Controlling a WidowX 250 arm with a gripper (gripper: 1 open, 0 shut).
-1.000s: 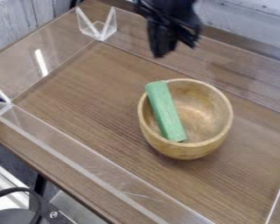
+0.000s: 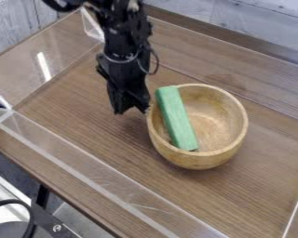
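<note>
My black gripper (image 2: 129, 102) is lowered just left of a wooden bowl (image 2: 214, 153), pointing down, with its fingertips close together near the bowl's rim. It looks shut, with nothing visible between the fingers. A long green block (image 2: 178, 118) lies in the bowl along its left side, tilted lengthwise toward the front.
The wooden table (image 2: 77, 139) is clear to the left and behind. A clear strip runs across the front left, with black cables at the bottom left corner and a pale wall at the back edges.
My gripper has come down from the back to beside the bowl. The bowl and green block have not moved.
</note>
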